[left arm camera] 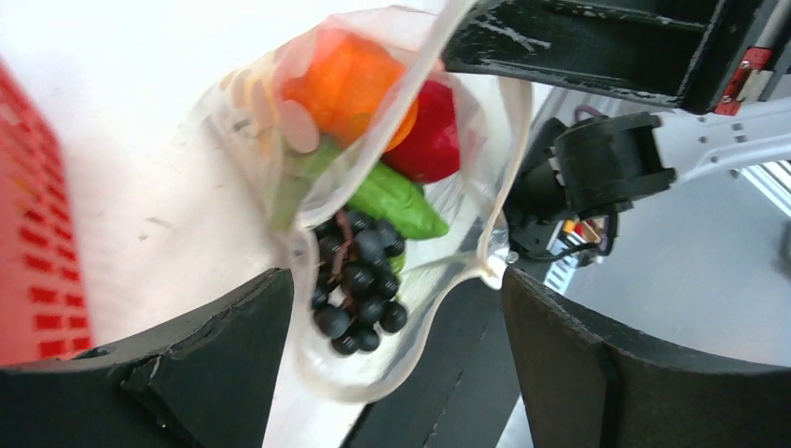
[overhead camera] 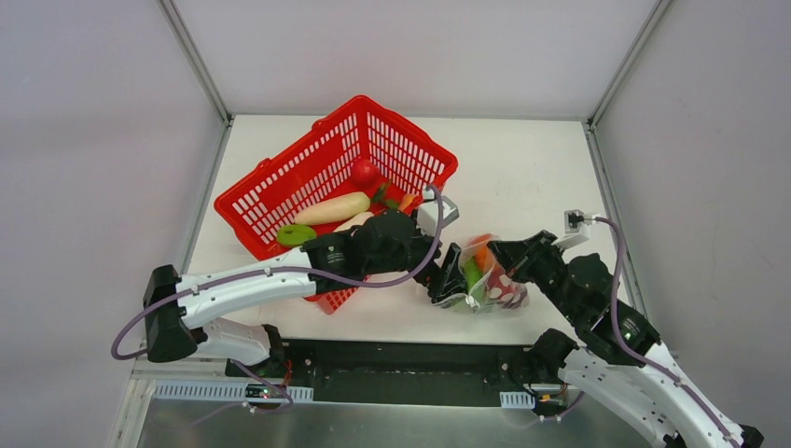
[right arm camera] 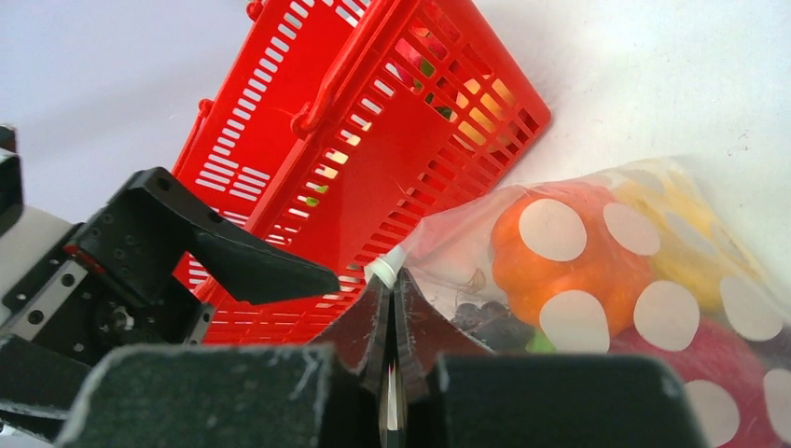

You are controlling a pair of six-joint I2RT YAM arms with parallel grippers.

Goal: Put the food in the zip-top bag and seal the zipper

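The clear zip top bag (right arm camera: 448, 233) with white dots lies on the table, its mouth held open toward my left arm. Inside it the left wrist view shows black grapes (left arm camera: 359, 280) near the mouth, a green pepper (left arm camera: 396, 201), an orange item (left arm camera: 340, 84) and a red one (left arm camera: 429, 135). My left gripper is open just outside the mouth, fingers wide apart and nothing between them. My right gripper is shut on the bag's upper rim. The zipper edges stand apart.
A red basket (overhead camera: 270, 187) stands left of the bag, holding white radishes (overhead camera: 333, 208), a green item (overhead camera: 296, 234), a red tomato (overhead camera: 364, 172) and an orange piece. Bare table (overhead camera: 522, 168) lies behind the bag; the table's front edge is close to it.
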